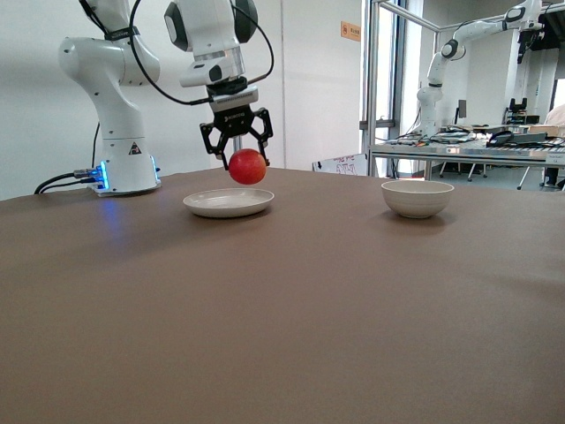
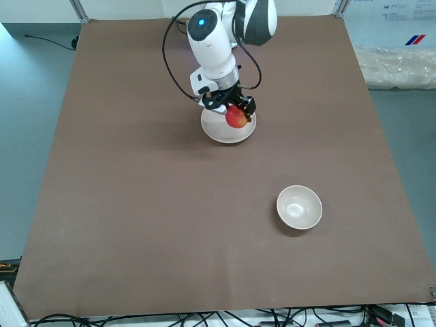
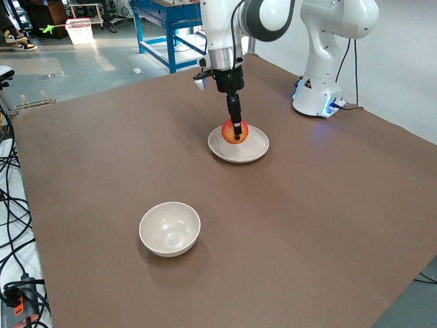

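Note:
A red apple [image 2: 236, 117] [image 1: 247, 167] [image 3: 231, 133] is held at my gripper [image 1: 242, 157] [image 3: 235, 128], just above a shallow white plate [image 2: 225, 134] [image 1: 228, 204] [image 3: 237, 152]; the fingers reach down on either side of it. In the top view the apple's underside appears slightly above the plate. A white bowl [image 2: 299, 207] [image 1: 415, 200] [image 3: 170, 229] stands apart on the brown table, nearer the left camera.
The brown table [image 2: 170, 218] is otherwise clear. The arm's white base [image 3: 316, 96] stands at the table's back, with cables [image 3: 351, 108] beside it. More cables and devices lie beyond the table's edge.

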